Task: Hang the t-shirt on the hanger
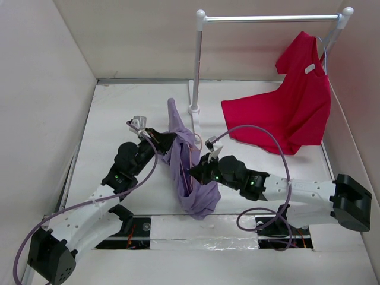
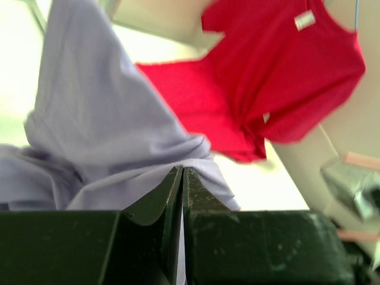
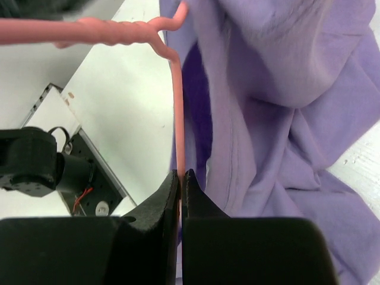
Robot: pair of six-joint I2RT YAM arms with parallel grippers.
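A lavender T-shirt point(image 1: 200, 199) lies bunched on the white floor between my arms. My left gripper point(image 1: 171, 139) is shut at the upper part of the shirt; in its wrist view the fingertips point(image 2: 177, 178) meet at a fold of lavender fabric, and whether they pinch it is unclear. My right gripper point(image 1: 192, 170) is shut on the pink hanger point(image 3: 178, 113), whose straight bar runs down into the fingers beside a shirt fold with a dark purple opening point(image 3: 199, 101). The hanger's twisted neck stands above, toward the top of the right wrist view.
A metal rack point(image 1: 270, 18) with white corner joints stands at the back. A red T-shirt point(image 1: 300, 101) on a blue hanger point(image 1: 325, 56) hangs at its right end and drapes onto the floor. Bare floor point(image 1: 101, 148) lies at the left.
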